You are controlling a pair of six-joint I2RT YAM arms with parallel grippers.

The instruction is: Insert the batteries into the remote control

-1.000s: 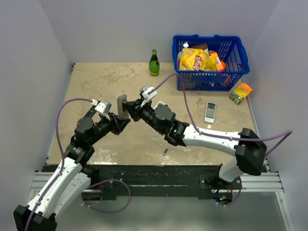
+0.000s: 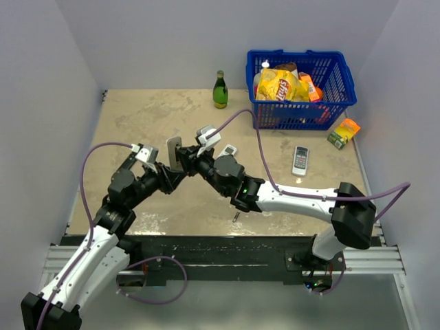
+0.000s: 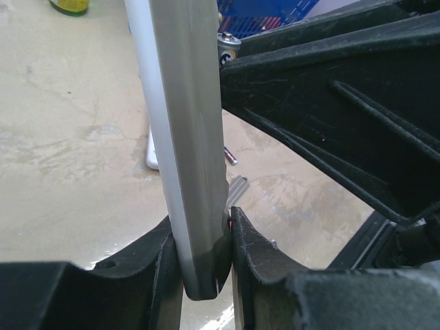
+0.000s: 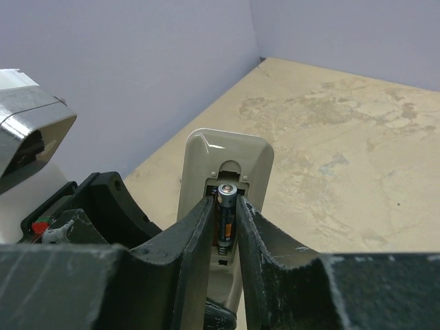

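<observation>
My left gripper is shut on the lower end of the grey remote control, which stands upright with its open battery compartment facing my right gripper. A dark battery with a silver end stands lengthwise at the compartment, between the right fingertips. Whether it is fully seated, I cannot tell. In the left wrist view, the battery's silver end shows beside the remote's edge. Another battery lies loose near the table's front.
A white handset lies at the right, and another pale one is partly hidden behind the right arm. The blue basket of goods and a green bottle stand at the back. Left of the bottle, the table is clear.
My right gripper has shifted slightly lower in the top view over the last second, staying close against the remote. Its fingers let go of the dark battery at the remote's open compartment. The left gripper and the remote show no clear movement.
</observation>
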